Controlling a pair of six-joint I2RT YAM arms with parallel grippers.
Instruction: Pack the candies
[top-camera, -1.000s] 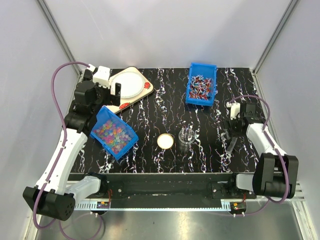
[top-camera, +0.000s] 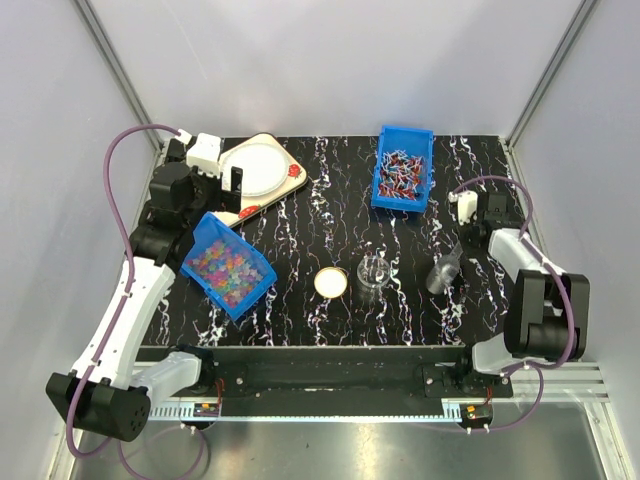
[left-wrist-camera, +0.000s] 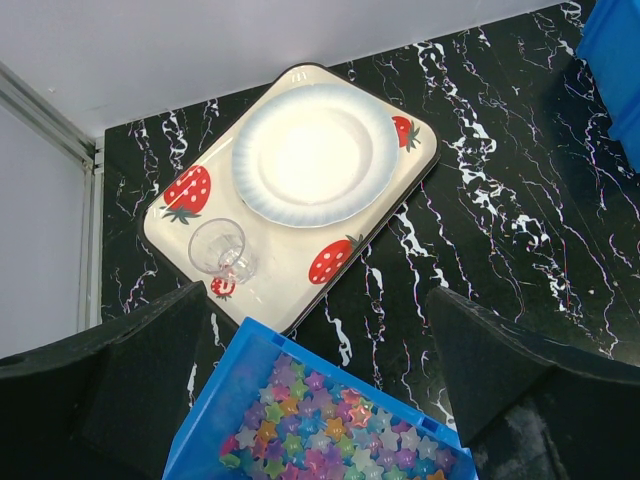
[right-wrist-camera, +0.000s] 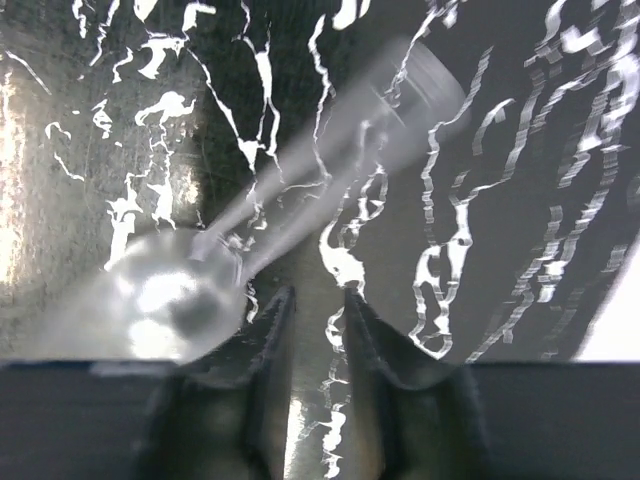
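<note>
A clear scoop (top-camera: 442, 274) is at the right side of the dark table, its bowl toward the front and its handle pointing back and right. In the right wrist view the scoop (right-wrist-camera: 165, 295) is blurred, lying beyond my fingertips. My right gripper is narrowly open, with only table showing in the gap. Star-shaped candies (left-wrist-camera: 330, 430) fill the blue bin (top-camera: 262, 262) on the left. Wrapped candies (top-camera: 402, 175) lie in another blue bin (top-camera: 408, 137) at the back. My left gripper stands wide open and empty near the left bin.
A strawberry tray (left-wrist-camera: 415, 165) holds a white plate (left-wrist-camera: 315, 155) and a small clear glass (left-wrist-camera: 218, 250) at the back left. A clear jar (top-camera: 373, 272) and a round gold-rimmed lid (top-camera: 331, 282) are at front centre. The table between the bins is bare.
The scoop has swung round: its bowl now shows toward the front left, where before only a slim part showed below my right gripper. The left arm stays still.
</note>
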